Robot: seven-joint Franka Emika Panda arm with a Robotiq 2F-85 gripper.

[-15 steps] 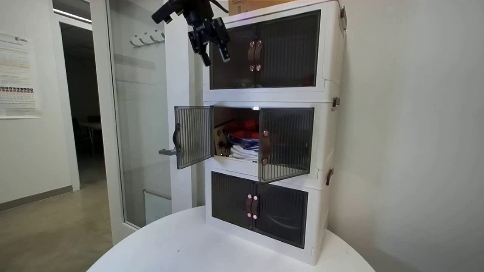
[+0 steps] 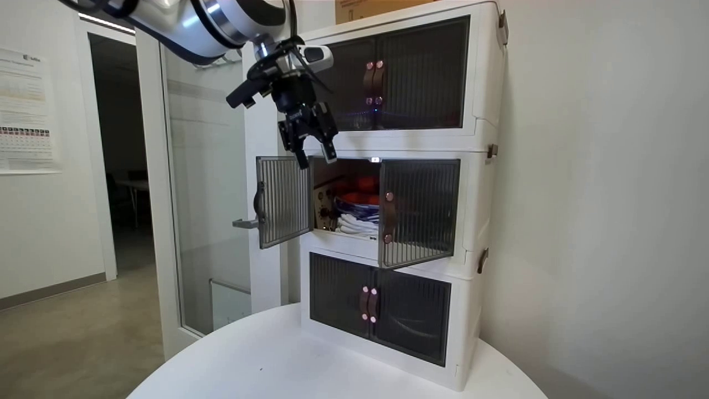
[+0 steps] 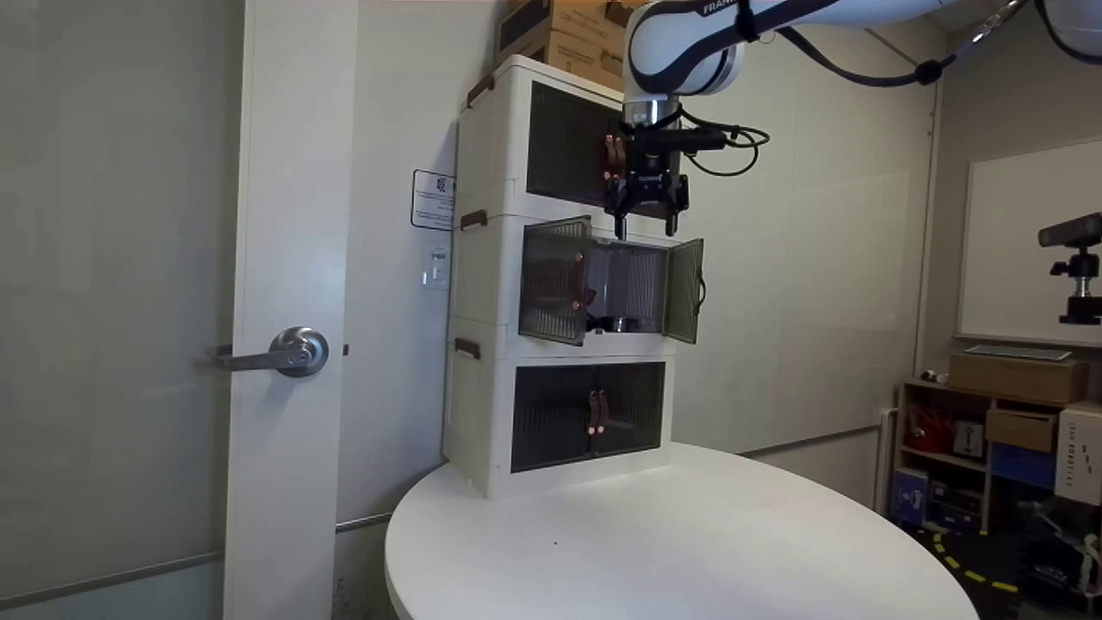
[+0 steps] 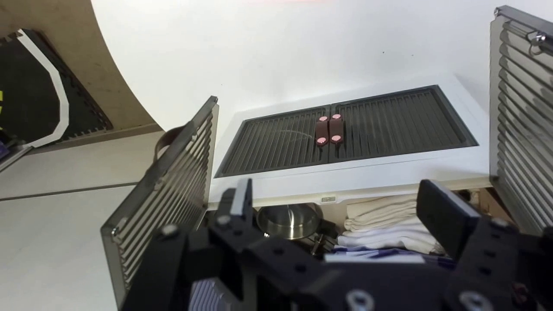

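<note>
My gripper (image 2: 317,162) is open and points down, its fingers wide apart with nothing between them. It hangs before the upper part of the white cabinet's middle section (image 3: 485,269). Both doors of that section stand swung out: the left door (image 2: 286,203) and the right door (image 2: 422,213). Inside, folded white cloths (image 4: 389,223) lie beside a shiny metal pot (image 4: 289,220). A blue and an orange-red item (image 2: 359,198) sit above the cloths in exterior view 1. In the wrist view, my gripper's body covers much of the compartment.
The bottom section's doors (image 4: 404,124) are closed, as are the top section's doors (image 2: 425,73). The white round table (image 3: 723,537) in front is bare. Cardboard boxes (image 3: 578,46) rest on top of the cabinet.
My gripper has come down from before the top section to near the top edge of the middle opening, still open. The cabinet doors and contents look the same.
</note>
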